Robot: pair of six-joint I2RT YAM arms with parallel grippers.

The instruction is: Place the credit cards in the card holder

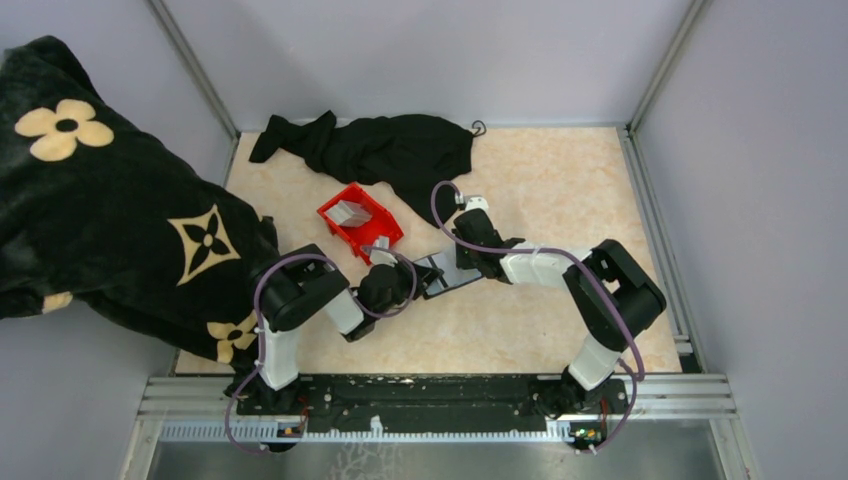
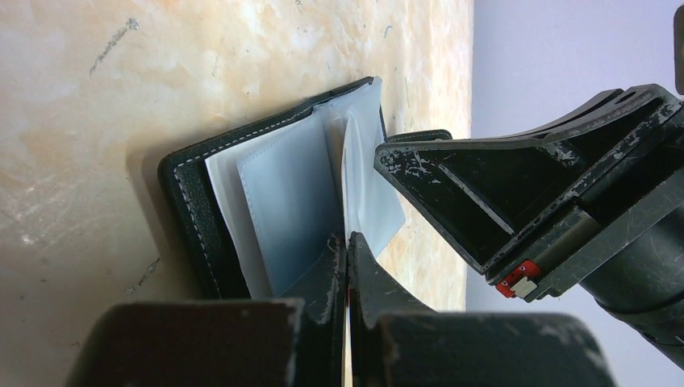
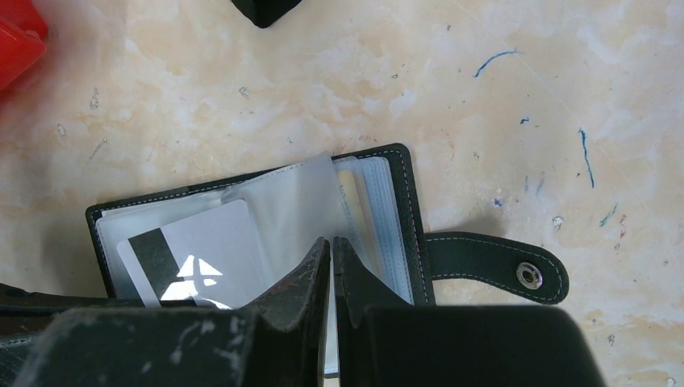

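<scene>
The black card holder [image 3: 415, 242] lies open on the table, clear sleeves showing and its snap strap [image 3: 492, 254] out to the side. A white card with a dark stripe [image 3: 198, 250] is held tilted up over the sleeves by my left gripper. My left gripper is shut on the edge of the white card. My right gripper is over the sleeves beside the card, its fingertips close together; whether they hold anything is unclear.
A red bin [image 1: 380, 225] with white contents stands behind the left arm. A black cloth [image 1: 380, 150] lies at the back, and a large patterned plush [image 1: 120, 200] fills the left. The table's right and front areas are mostly clear.
</scene>
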